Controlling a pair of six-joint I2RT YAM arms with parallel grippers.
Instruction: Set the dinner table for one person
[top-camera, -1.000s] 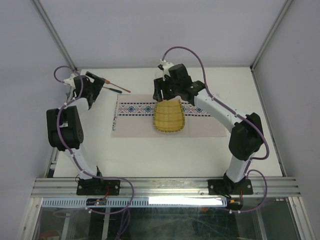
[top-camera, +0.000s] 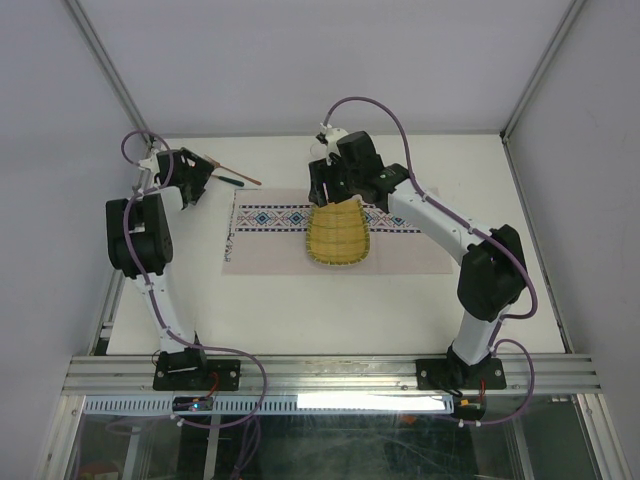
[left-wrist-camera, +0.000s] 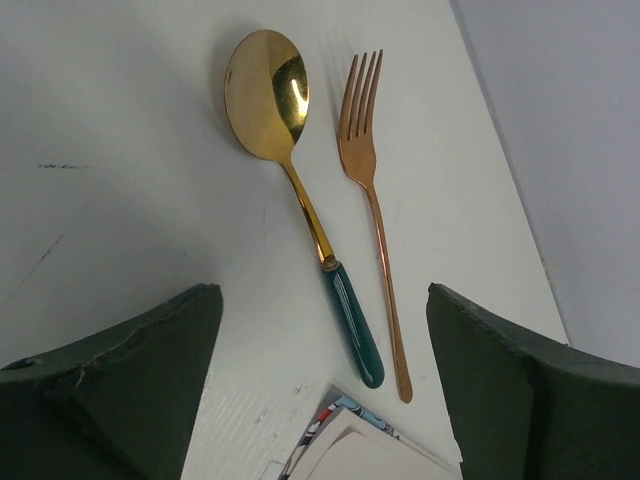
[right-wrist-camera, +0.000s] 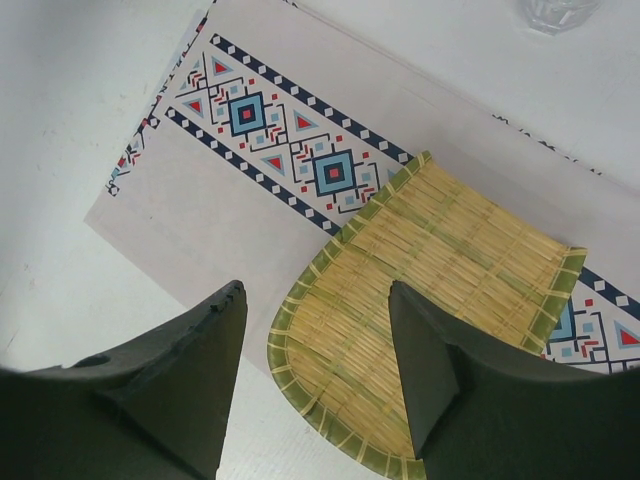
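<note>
At the back left of the table lie a gold spoon with green handle (left-wrist-camera: 350, 325) and, beside it, a copper fork (left-wrist-camera: 360, 150), under my open left gripper. A woven yellow tray (top-camera: 337, 236) sits on the patterned placemat (top-camera: 262, 258). My right gripper is open above the tray's upper part, nothing between its fingers. A clear glass (right-wrist-camera: 556, 10) shows at the edge of the right wrist view.
The white table (top-camera: 350, 315) is clear along the front and on the right beside the placemat. Grey walls bound it at the back and sides.
My left arm has moved slightly to the right at the back left. The right arm has barely moved; the objects lie as before.
</note>
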